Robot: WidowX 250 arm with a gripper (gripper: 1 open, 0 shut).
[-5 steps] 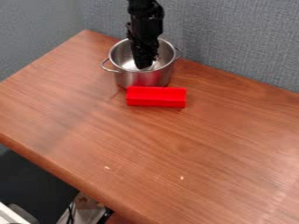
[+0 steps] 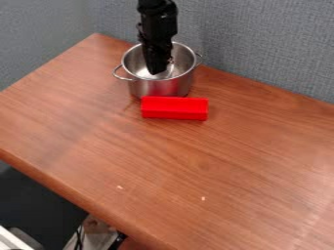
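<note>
A steel pot [image 2: 152, 86] with loop handles stands near the back of the wooden table, and a red block [image 2: 174, 107] lies just in front of it. My black gripper [image 2: 158, 68] reaches down from above into the pot's mouth, its tip inside the rim. The fingers are dark and small here, so their state and anything between them cannot be made out.
Grey padded panels stand along the back and left of the table [image 2: 183, 186]. The right and front of the tabletop are clear. Beyond the near left edge are dark floor and some cables.
My gripper has shifted very slightly within the pot's mouth. The pot and the red block look unmoved.
</note>
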